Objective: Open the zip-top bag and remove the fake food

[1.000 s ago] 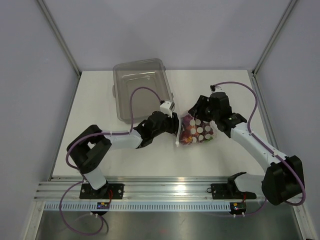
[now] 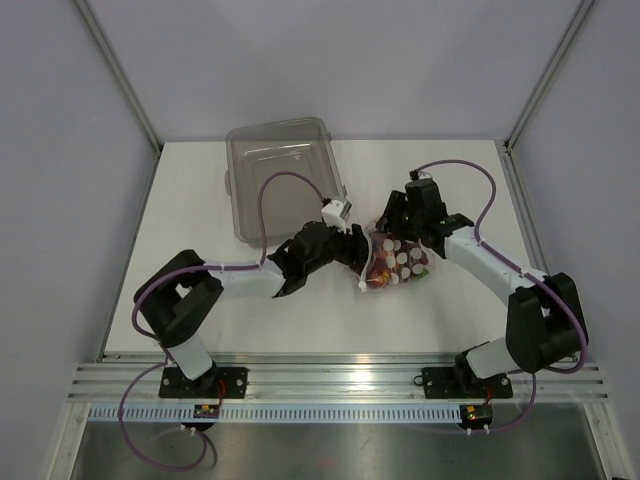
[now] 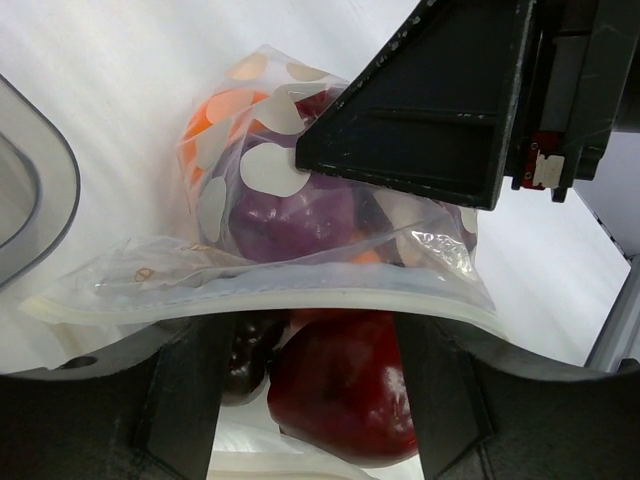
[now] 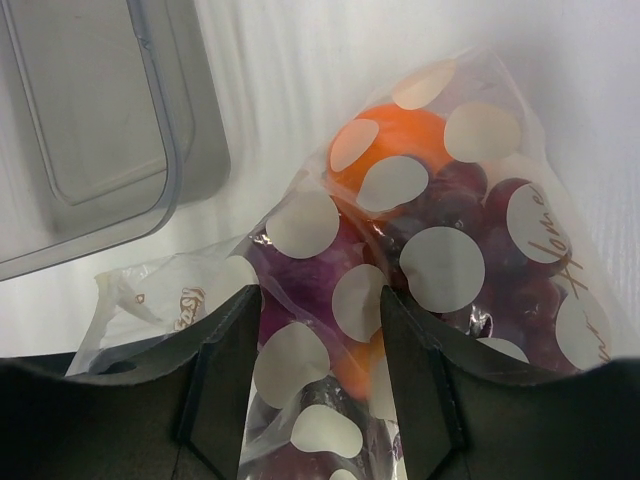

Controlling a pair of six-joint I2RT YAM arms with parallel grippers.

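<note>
The dotted clear zip bag (image 2: 400, 260) holds fake food: orange and purple pieces (image 3: 290, 215), a dark red piece (image 3: 345, 390) and dark clustered fruit (image 4: 520, 310). Its pale zip strip (image 3: 260, 305) stands apart from the other side, with the red piece visible through the mouth. My left gripper is at that mouth, fingers parted around the view of the red piece; contact is unclear. My right gripper is over the upper part of the bag, fingers apart with plastic beneath; its black body also shows at the top of the left wrist view.
A clear plastic bin (image 2: 280, 135) stands at the back left, close to my left gripper. The white table (image 2: 190, 220) is clear at left and in front.
My left gripper and the bag's zip strip have shifted slightly right. My right arm's elbow has swung inward, its gripper moving slightly left over the bag.
</note>
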